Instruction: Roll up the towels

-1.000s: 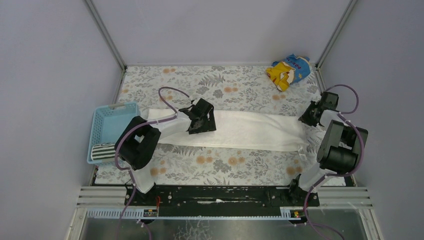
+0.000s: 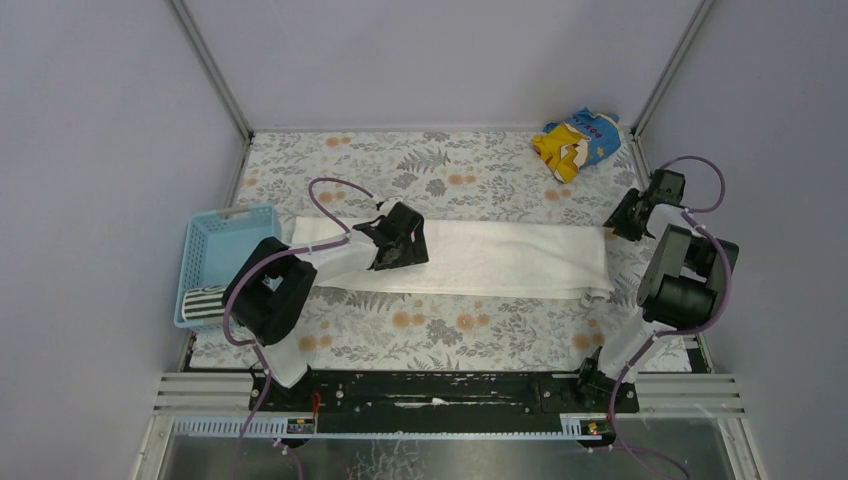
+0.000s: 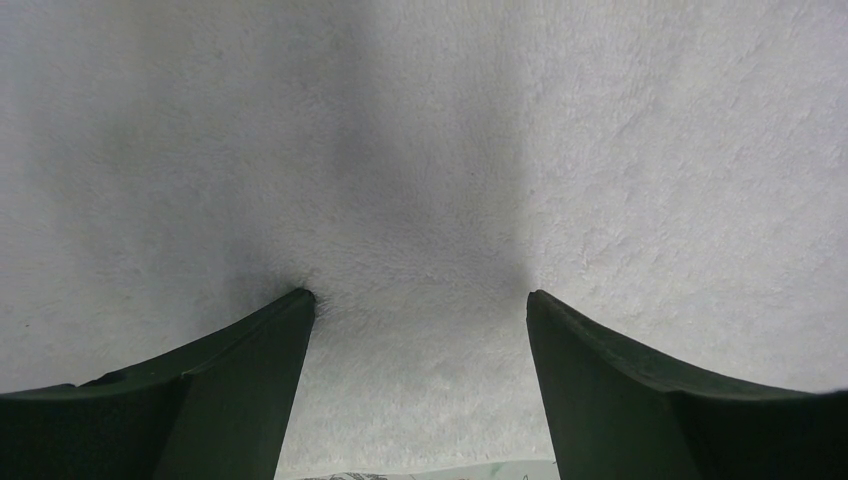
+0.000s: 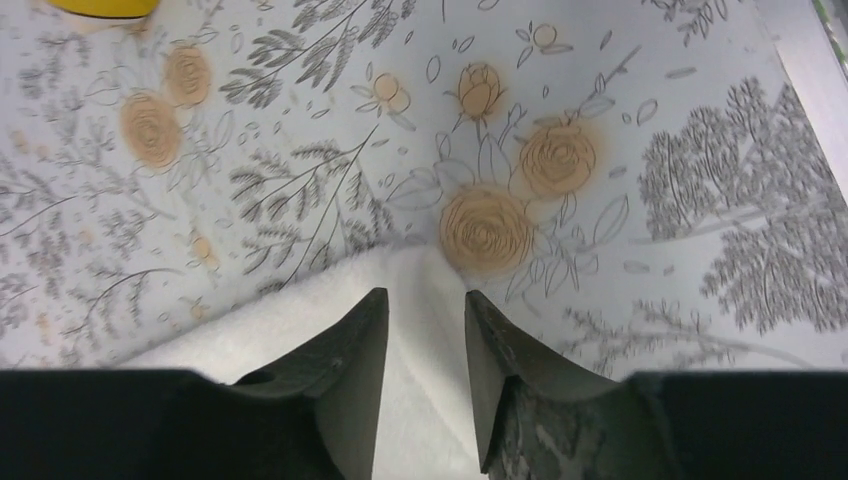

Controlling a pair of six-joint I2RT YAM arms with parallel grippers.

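A long white towel (image 2: 500,260) lies spread flat across the table, its long sides running left to right. My left gripper (image 2: 424,250) hangs over its middle-left part; in the left wrist view the fingers (image 3: 620,380) stand apart with only towel cloth below them. At the towel's far right corner is my right gripper (image 2: 612,228). Its fingers (image 4: 345,385) are partly apart in the right wrist view, on either side of the towel's corner (image 4: 415,270), with no cloth visibly pinched. The arm hides some of the towel's left end.
A light-blue basket (image 2: 220,252) with a striped cloth (image 2: 204,303) stands at the left. A blue-and-yellow bag (image 2: 580,143) sits at the back right. Floral tablecloth (image 2: 440,338) is clear in front of the towel; behind it lies the blue-and-yellow bag.
My right gripper has moved slightly away toward the back, and the towel's right edge now lies straighter. The left gripper has shifted only slightly to the left.
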